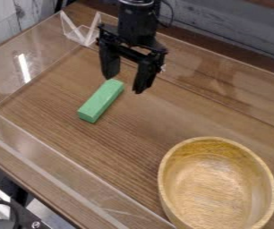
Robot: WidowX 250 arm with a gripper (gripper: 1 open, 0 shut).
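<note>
My black gripper (132, 64) hangs at the upper middle, its fingers open and pointing down, just behind and above a green block (100, 100). The green block lies flat on the wooden table (151, 179), left of centre, apart from the fingers as far as this view shows.
A large cream oval bowl (218, 188) stands at the lower right. A clear plastic object (81, 29) sits at the top left, and a dark cable runs at the lower left corner. The middle and back right of the table are clear.
</note>
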